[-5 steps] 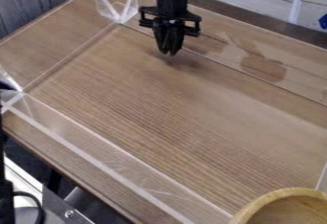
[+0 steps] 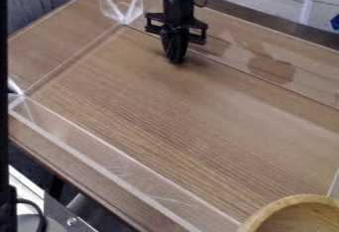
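My black gripper (image 2: 173, 50) hangs near the top centre of the camera view, low over the far part of the wooden tray floor (image 2: 159, 127). Its fingers point down close to the surface. Whether anything is between them, and how far apart they are, is too small and dark to tell.
A wooden bowl (image 2: 294, 216) is cut off at the bottom right corner. Clear plastic edging (image 2: 119, 169) runs along the lower left. A small blue object (image 2: 14, 87) shows at the left edge. The middle of the surface is clear.
The gripper has moved slightly downward in the view, toward the surface. The blue object at the left edge shows less than before.
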